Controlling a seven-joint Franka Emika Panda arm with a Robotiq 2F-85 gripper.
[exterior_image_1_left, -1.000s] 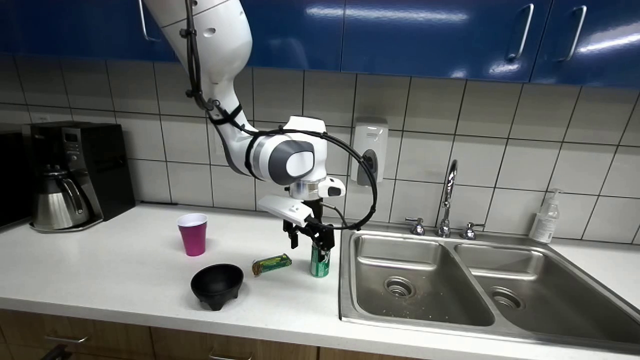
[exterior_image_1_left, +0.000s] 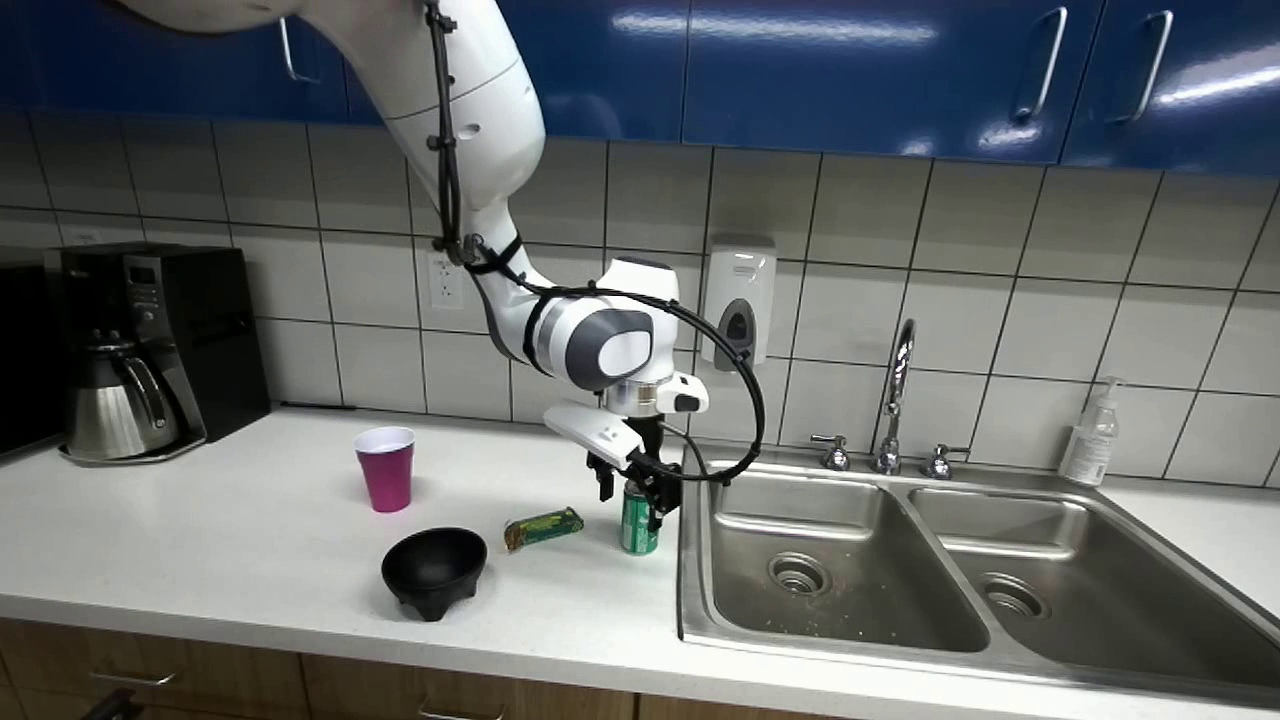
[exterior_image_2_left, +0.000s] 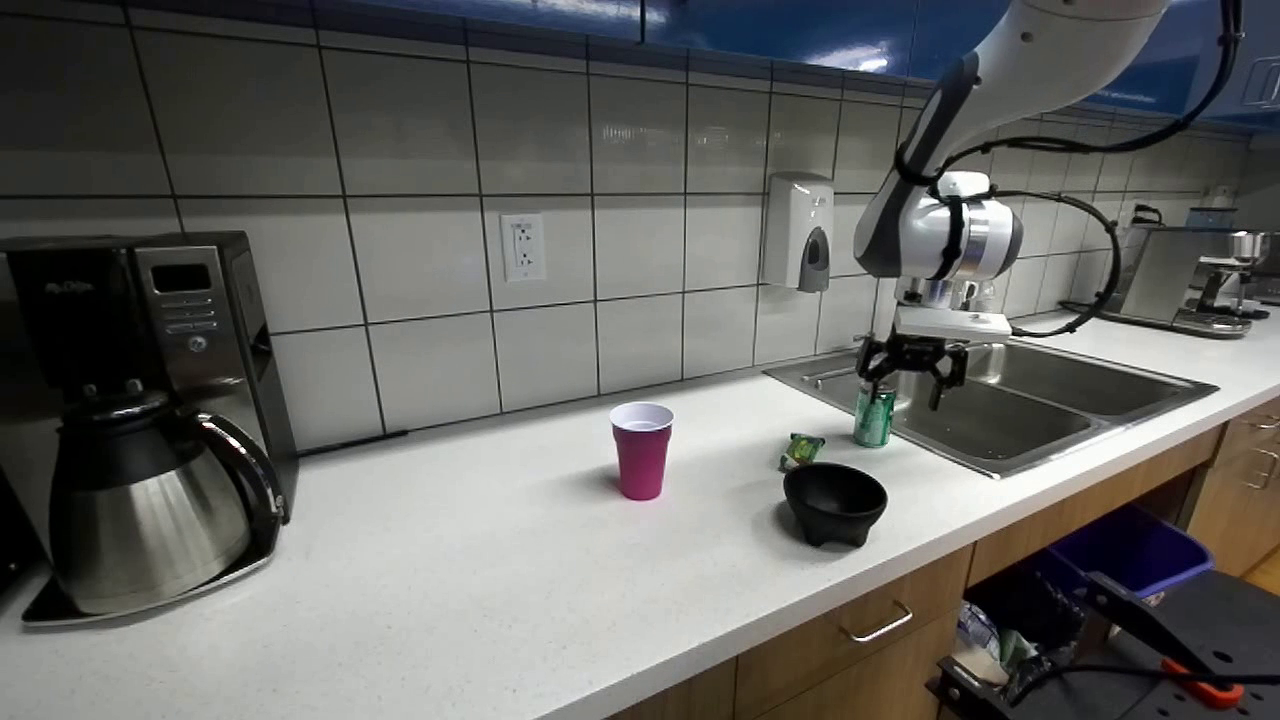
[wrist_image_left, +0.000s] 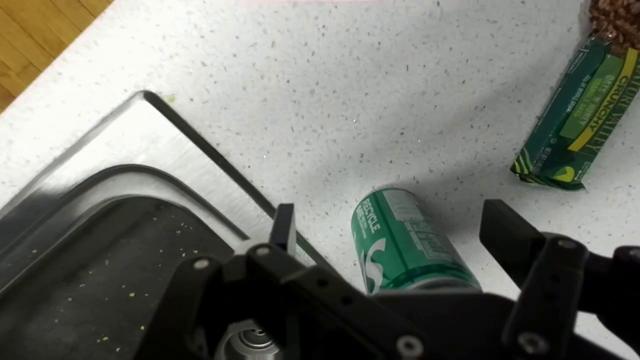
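A green soda can (exterior_image_1_left: 639, 524) stands upright on the counter, close to the left rim of the sink. My gripper (exterior_image_1_left: 630, 502) is open just above and around the can's top, partly covering it in exterior view 1. In the wrist view the can (wrist_image_left: 408, 240) shows between the two spread fingers, with a gap on each side; its top is hidden behind the gripper's black body. Exterior view 2 has the can (exterior_image_2_left: 873, 418) below the open gripper (exterior_image_2_left: 908, 390). Whether a finger touches the can, I cannot tell.
A green granola bar packet (exterior_image_1_left: 543, 528) lies left of the can. Farther left are a black footed bowl (exterior_image_1_left: 434, 570) and a magenta cup (exterior_image_1_left: 385, 468). The double steel sink (exterior_image_1_left: 698, 600) borders the can's right side. Bare counter stretches toward the coffee maker (exterior_image_2_left: 156, 420).
The arm and gripper have shifted right and slightly down over the can. The can, packet, bowl and cup have stayed in place.
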